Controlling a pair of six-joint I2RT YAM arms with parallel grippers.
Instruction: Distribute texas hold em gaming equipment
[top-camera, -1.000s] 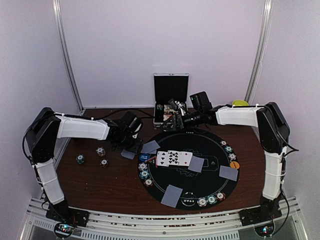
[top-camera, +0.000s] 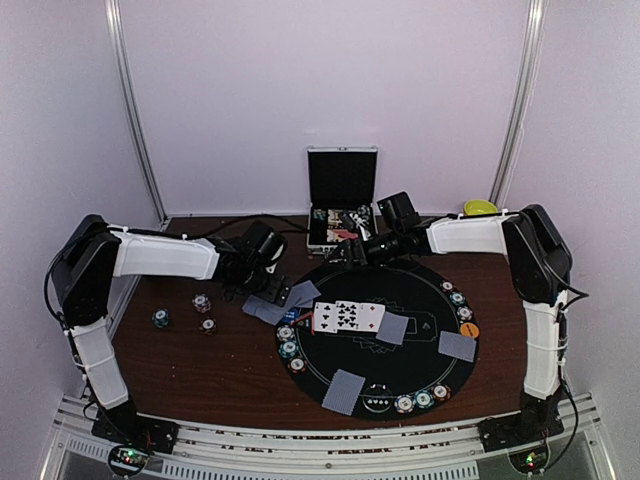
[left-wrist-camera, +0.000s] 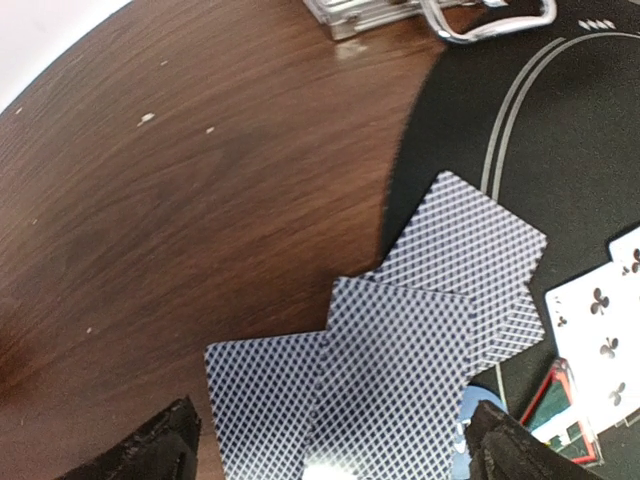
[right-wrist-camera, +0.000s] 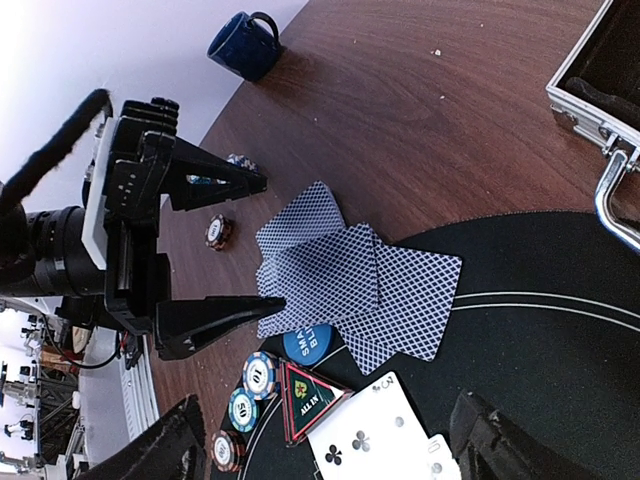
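Note:
My left gripper (top-camera: 277, 288) hangs over the left rim of the round black poker mat (top-camera: 420, 280), its fingers (right-wrist-camera: 215, 322) apart. Under it, blue-backed cards (left-wrist-camera: 390, 370) overlap, spreading from the wood onto the mat. At the back of the mat my right gripper (top-camera: 343, 255) is open, nothing seen between its fingers. Face-up cards (top-camera: 348, 317) lie mid-mat, with the red all-in marker (right-wrist-camera: 305, 400) and the blue small blind button (right-wrist-camera: 307, 343) beside them. More face-down cards (top-camera: 344, 392) rest at the front and right (top-camera: 457, 346).
Behind the mat stands an open chip case (top-camera: 342, 180). Chip stacks (top-camera: 289, 349) line the mat's rim; several loose chips (top-camera: 202, 302) sit on the wood at left. A dark blue mug (right-wrist-camera: 244, 46) and a yellow bowl (top-camera: 479, 207) are off to the sides.
A face-down card now lies across the gap between the left card and those on the mat's edge. The left gripper shifted slightly right; the right gripper moved only a little.

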